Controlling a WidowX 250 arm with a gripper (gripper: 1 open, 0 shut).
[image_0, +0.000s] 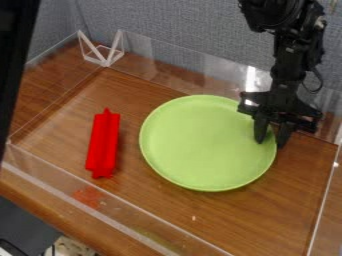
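The black gripper reaches down from the top right to the right rim of a green plate, which lies on the wooden table. Its fingertips are at or over that rim, low and dark against it; whether they hold the rim cannot be made out. A long red object lies to the left of the plate, apart from it.
A clear plastic bracket is at the back left. Clear plastic walls edge the table, with a grey textured wall behind. Bare wood shows at the left and in front of the plate.
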